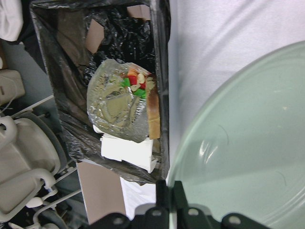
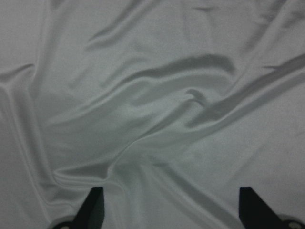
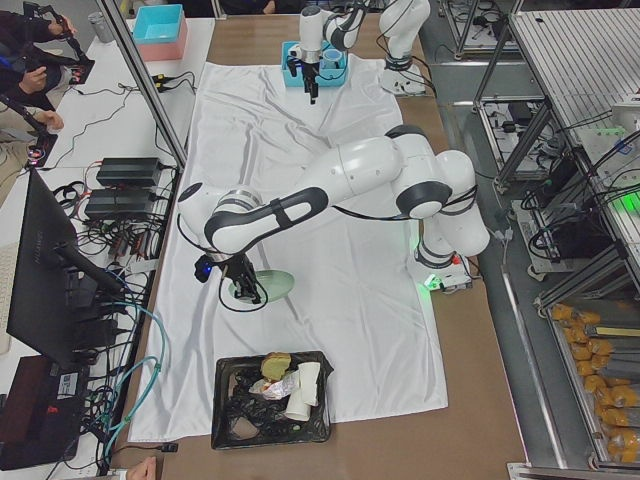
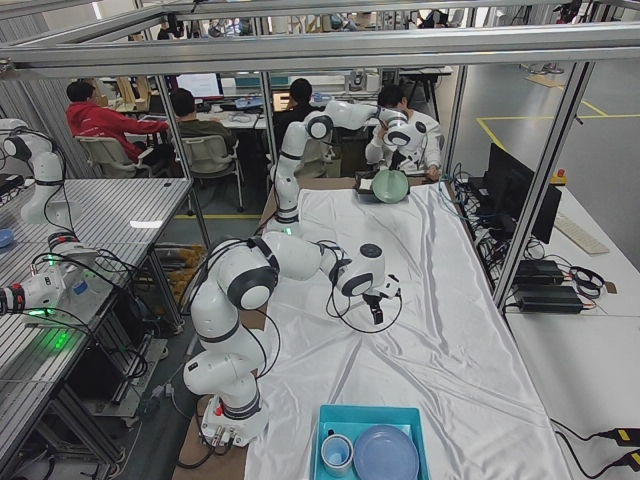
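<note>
My left gripper (image 3: 244, 282) is shut on the rim of a pale green plate (image 3: 275, 285) (image 4: 390, 188) (image 1: 248, 133), held beside a black-lined bin (image 3: 270, 425) (image 1: 62, 86). The bin holds bread (image 1: 152, 112), a foil-like wrapper (image 1: 107, 102), white paper (image 1: 124, 150) and small coloured bits. My right gripper (image 4: 378, 305) is open over the empty, wrinkled white cloth (image 2: 171, 114), with nothing between its fingers.
A blue tray (image 4: 327, 420) with a blue plate (image 4: 385, 455) and a cup (image 4: 337, 452) sits at the right arm's end. The cloth between is clear. Monitors, cables and frame posts line the sides; people sit beyond the bin.
</note>
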